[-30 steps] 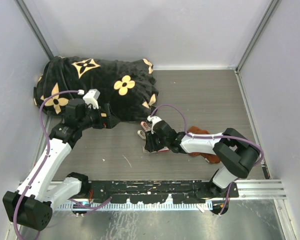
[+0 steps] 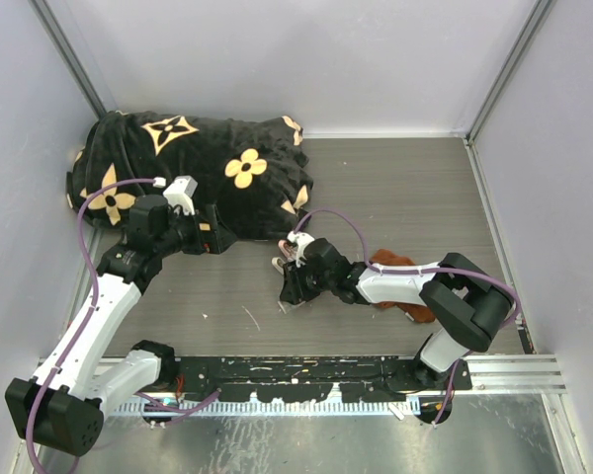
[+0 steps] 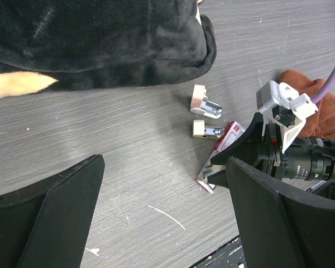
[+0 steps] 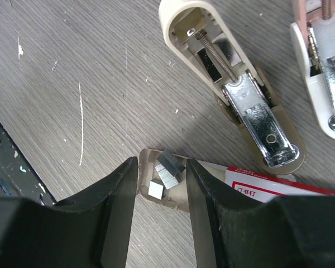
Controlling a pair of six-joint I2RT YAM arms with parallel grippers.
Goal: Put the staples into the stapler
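Note:
In the right wrist view a staple box (image 4: pixel 212 177) lies with its tray end pulled out, several staple blocks inside. My right gripper is over that end, its fingers part open around a dark staple block (image 4: pixel 170 162); contact with the fingers cannot be made out. Just beyond lies a beige stapler (image 4: pixel 251 109) with its magazine uncovered. Beside it is a pink-and-white stapler (image 4: pixel 326 67), its metal track also exposed. Far to the left, my left gripper stands open and empty above the bare table.
A black plush blanket (image 2: pixel 198 168) with yellow flowers fills the back left. A brown cloth (image 2: pixel 403 281) lies under the right arm. The table (image 2: pixel 405 188) is clear at the back right, and also between the left gripper and the box.
My right gripper has shifted slightly left and toward the front edge, over the tray end of the box. The left arm has kept still.

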